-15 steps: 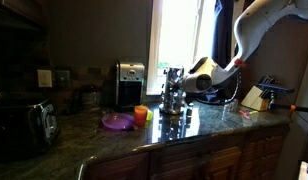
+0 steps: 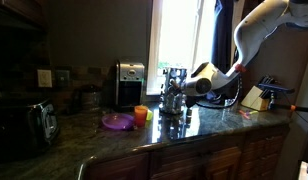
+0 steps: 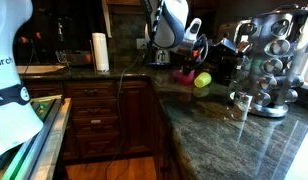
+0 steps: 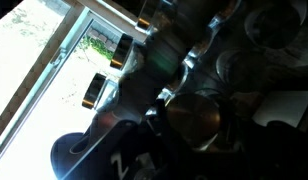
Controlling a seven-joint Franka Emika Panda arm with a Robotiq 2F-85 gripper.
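A tall spice rack (image 3: 272,62) of shiny round-lidded jars stands on the counter, and it also shows by the window (image 2: 174,80) in exterior view 1. My gripper (image 2: 178,88) is at this rack, reached in from the right. Dark fingers surround a jar with a round metallic lid (image 4: 194,118) in the wrist view; the fingers appear shut on it, though their tips are deep in shadow. More rack jars (image 4: 112,70) lie close by, toward the window. A small clear jar (image 3: 239,105) stands apart on the counter.
An orange cup (image 2: 140,115), a yellow-green cup (image 2: 149,115) and a purple plate (image 2: 118,121) sit left of the rack. A toaster (image 2: 32,127) stands farther left. Bare countertop (image 3: 199,120) lies in front of the rack, and a knife block (image 2: 256,98) stands to the right.
The arm's white wrist has sunk slightly and tilted near the rack over the last second. The cups and plate have stayed in place.
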